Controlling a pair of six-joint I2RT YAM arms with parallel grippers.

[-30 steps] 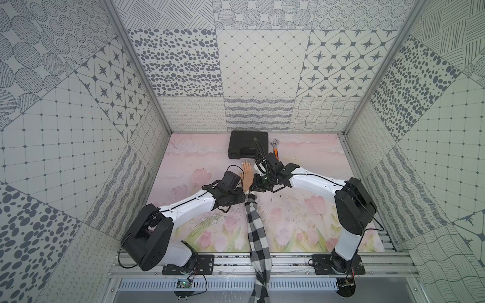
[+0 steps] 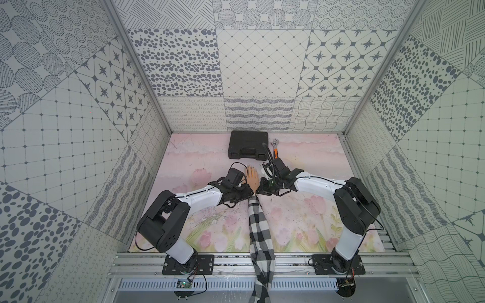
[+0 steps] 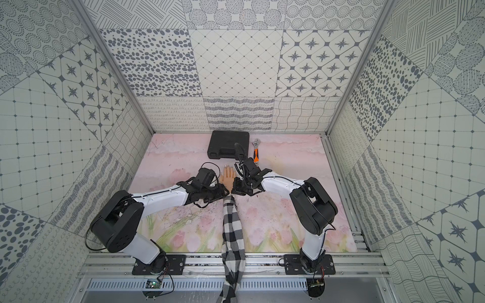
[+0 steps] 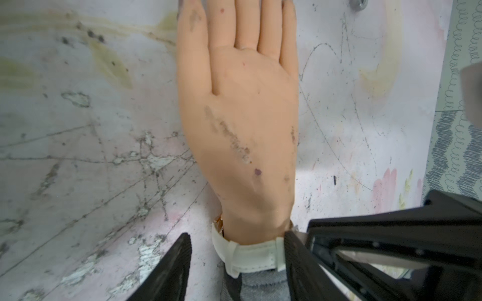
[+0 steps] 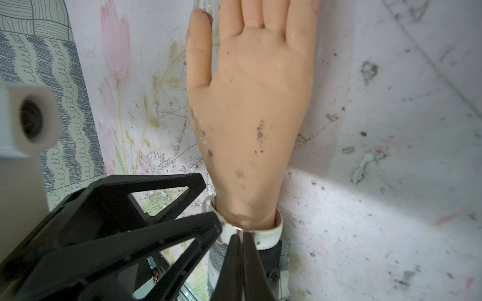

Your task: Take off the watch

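A mannequin hand (image 4: 251, 125) lies flat with its fingers pointing away, its arm in a black-and-white checked sleeve (image 2: 259, 222). Round the wrist runs the pale watch strap (image 4: 255, 256), with a gold-coloured bit (image 4: 218, 223) at the left edge; the watch face is hidden. My left gripper is partly open, its two fingers on either side of the strap, the right one close against it. From the right, my right gripper is shut, fingertips at the strap (image 5: 268, 238); whether any strap is pinched between them cannot be told.
Behind the hand stands a black case (image 2: 248, 145), with an orange-handled wrench (image 2: 275, 148) beside it. Both grippers crowd the wrist, almost touching each other. Table on the outer left and right is clear.
My left gripper has moved right to the wrist. The right gripper has come slightly toward the front and right, and the hand and sleeve have shifted the same way.
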